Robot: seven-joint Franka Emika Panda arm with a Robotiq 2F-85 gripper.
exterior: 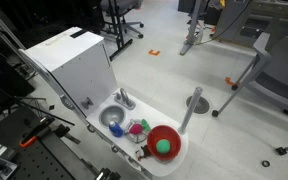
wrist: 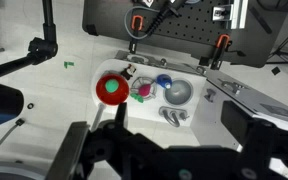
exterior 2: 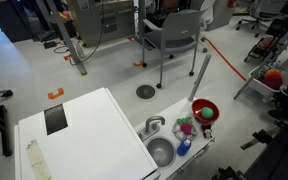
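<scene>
On a small white counter (wrist: 134, 122) is a red bowl (exterior: 174, 134) with a round green thing (exterior: 163, 146) in it. Beside the bowl, a pink item (wrist: 144, 90) lies on what looks like a wire rack. A blue item (exterior: 116, 130) sits between that rack and the round metal sink (exterior: 112, 114), which has a faucet (exterior: 126, 99). In the wrist view my gripper looks down on the counter, its dark fingers spread wide. Nothing shows between them, and the bowl, rack and sink appear apart from them.
A tall white cabinet block (exterior: 79, 75) adjoins the sink. On the bowl's side a white post (exterior: 191, 110) rises from the counter. A dark table (wrist: 214, 30) with cables and clamps borders it. Grey chairs (exterior 2: 174, 35) stand on the floor beyond.
</scene>
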